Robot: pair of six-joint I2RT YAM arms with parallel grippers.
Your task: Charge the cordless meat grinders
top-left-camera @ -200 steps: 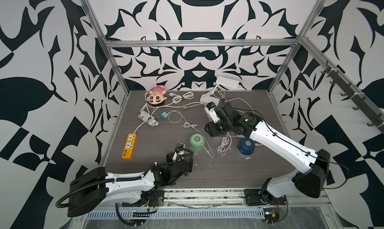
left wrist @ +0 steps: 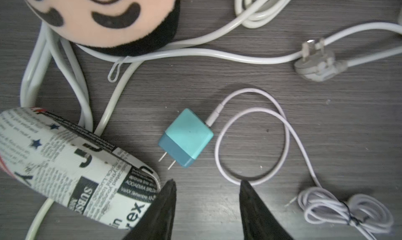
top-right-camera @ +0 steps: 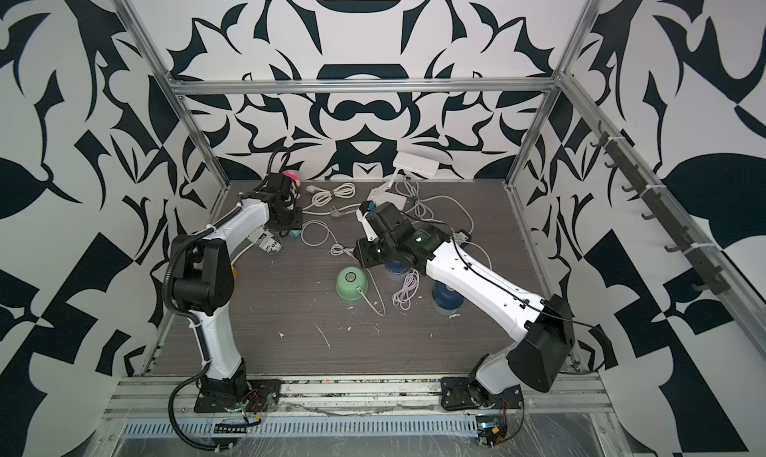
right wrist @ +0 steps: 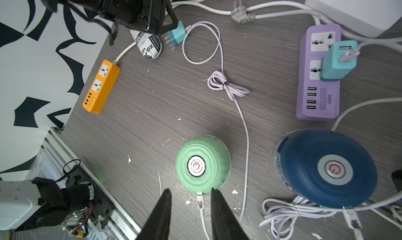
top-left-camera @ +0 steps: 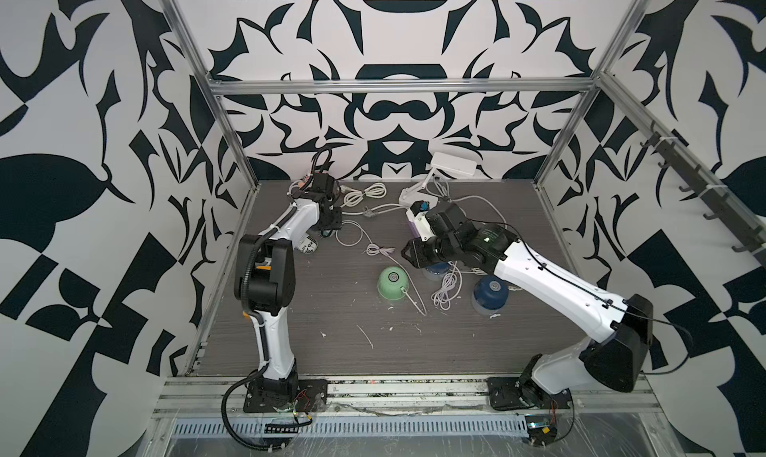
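My left gripper is over a cyan charger [left wrist: 188, 137] with prongs and a white cable; its fingertips stand apart, nothing visible between them. My right gripper is above the green grinder [right wrist: 203, 164], also with fingertips apart and nothing seen between them. A blue grinder [right wrist: 314, 168] lies to its right, and another blue grinder [top-left-camera: 490, 293] is at the table's right. A purple power strip [right wrist: 312, 97] holds a cyan charger [right wrist: 337, 62]. An orange power strip [right wrist: 100, 85] is at the left, mostly behind the left arm in the top views.
A newspaper-print pouch [left wrist: 75, 164] lies beside the loose charger, with a plush face [left wrist: 104, 13] behind it. Coiled cables and a white device [right wrist: 351, 5] crowd the back. The front left of the table [top-left-camera: 335, 345] is mostly bare.
My left arm has swung from the table's front to the back left, over the loose charger. My right arm has barely moved.
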